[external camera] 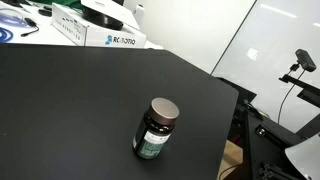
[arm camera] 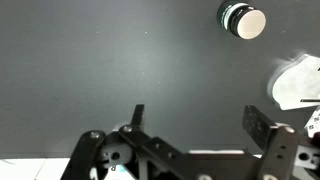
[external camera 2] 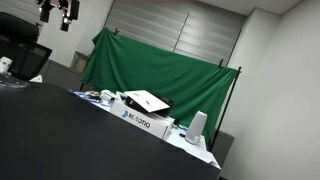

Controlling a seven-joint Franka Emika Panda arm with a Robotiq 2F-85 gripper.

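Note:
A small dark bottle (external camera: pixel 153 140) with a brownish lid and a green-and-white label stands upright on the black table (external camera: pixel 70 110). From above, in the wrist view, the bottle (arm camera: pixel 241 19) shows its pale round lid near the top edge, right of centre. My gripper is open over the table, its two fingers wide apart and only bare table visible between them. The bottle lies well beyond the fingertips, clear of them. In exterior view 2 I cannot make out the bottle.
A white Robotiq box (external camera: pixel 95 30) stands at the table's back, with blue cables (external camera: pixel 12 20) to its left. A white object (arm camera: pixel 297 82), unclear in kind, shows at the wrist view's right edge. Much of the tabletop is clear. A green cloth (external camera 2: pixel 155 75) hangs behind.

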